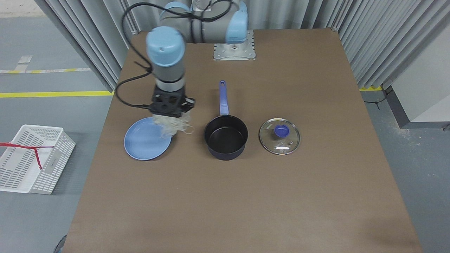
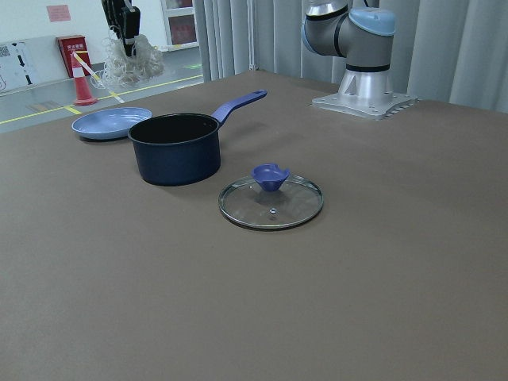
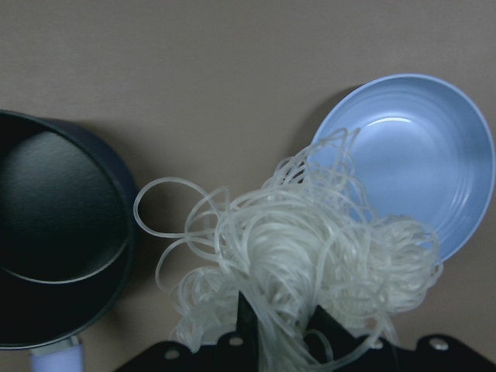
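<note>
My gripper [image 2: 125,32] is shut on a clump of translucent white noodle-like strands [image 3: 294,263], raised above the table between the blue plate [image 1: 143,141] and the dark saucepan [image 1: 225,137]. In the wrist view the strands overlap the plate's near edge, with loose loops trailing toward the pan. The plate shows no strands left lying on its visible part. The saucepan is empty, its blue handle [image 1: 223,97] pointing to the back.
A glass lid with a blue knob [image 1: 281,131] lies right of the pan. The front and right of the table [image 1: 295,202] are clear. A white basket [image 1: 50,168] stands on the floor at the left.
</note>
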